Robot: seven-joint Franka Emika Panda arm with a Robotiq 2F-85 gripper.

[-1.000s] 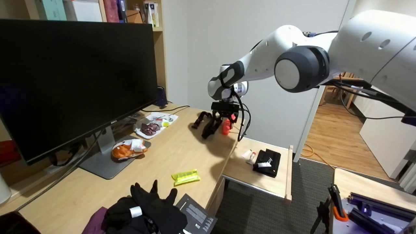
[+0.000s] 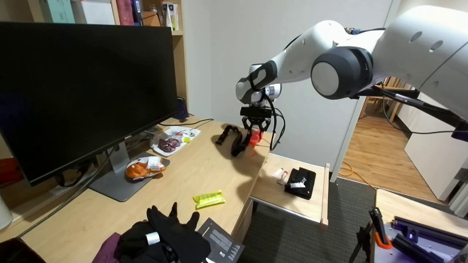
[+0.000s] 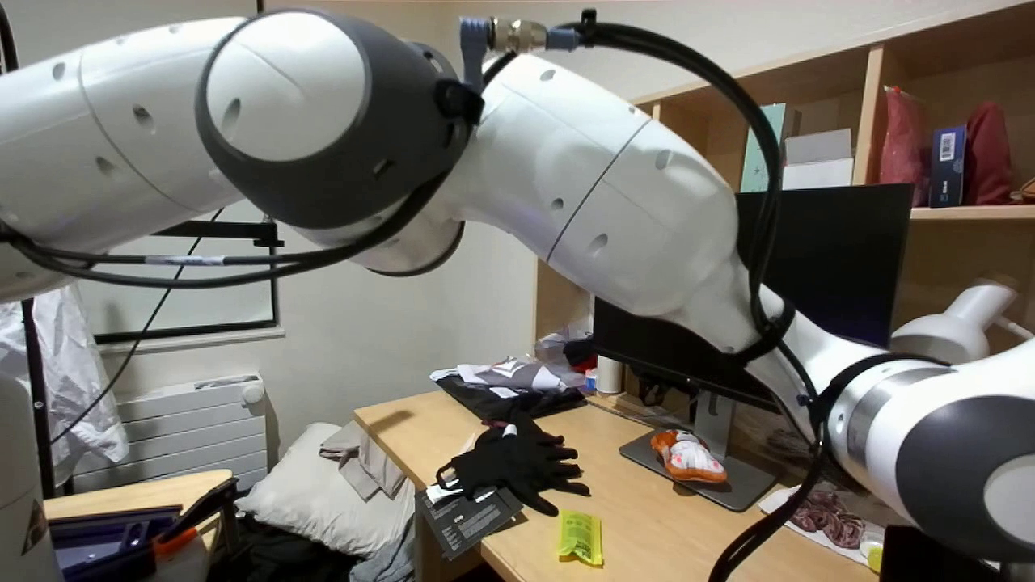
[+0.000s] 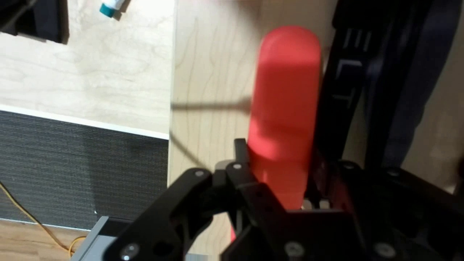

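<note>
A long red object (image 4: 285,93) with a rounded end lies between the fingers of my gripper, which is shut on it. In exterior view 1 the same red object (image 2: 255,138) shows below my gripper (image 2: 255,127), near the desk's far right corner. Whether it still touches the desk I cannot tell. Close along its right side in the wrist view runs a black strap (image 4: 343,93) with pale lettering. The strap (image 2: 239,143) curls away to the left in exterior view 1. Exterior view 2 leaves the gripper out.
A lower shelf (image 2: 272,199) beside the desk carries a black pouch (image 2: 309,177) and small tubes. On the desk are a yellow packet (image 2: 209,199), black gloves (image 2: 175,232), an orange bundle (image 2: 144,168), a white tray (image 2: 168,151) and a monitor (image 2: 87,96). The desk's middle is clear.
The arm and gripper have risen a little, and the red object sits slightly higher with them. The near end of the black strap has shifted slightly to the right.
</note>
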